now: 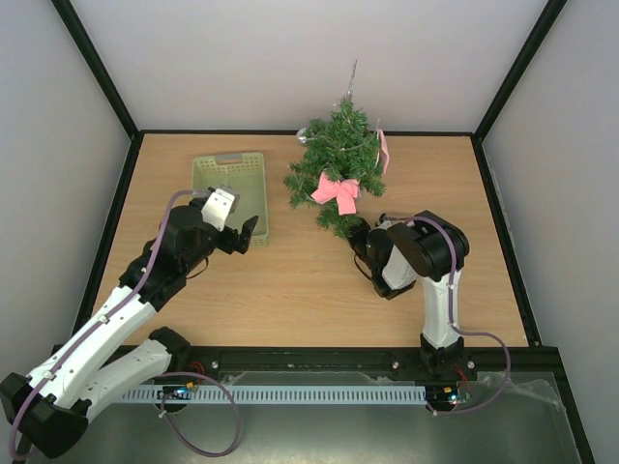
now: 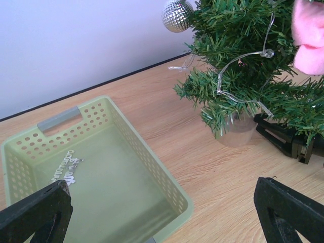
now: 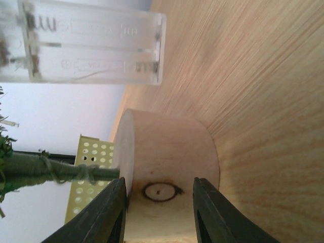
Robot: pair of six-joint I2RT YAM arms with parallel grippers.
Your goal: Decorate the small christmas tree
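Note:
The small tree (image 1: pixel 338 155) stands at the back, with pink bows, a silver ball (image 2: pixel 177 15) and a wire strand. My right gripper (image 1: pixel 356 235) is low at its foot; in the right wrist view its part-open fingers (image 3: pixel 104 217) are at the wooden base (image 3: pixel 169 142), below a clear battery box (image 3: pixel 96 45). My left gripper (image 1: pixel 239 234) hangs open over the near right part of the green basket (image 1: pixel 253 188). Silvery letter ornaments (image 2: pixel 68 167) lie in the basket.
The wooden table (image 1: pixel 290 300) is clear at the front and right. Dark frame edges and walls border it.

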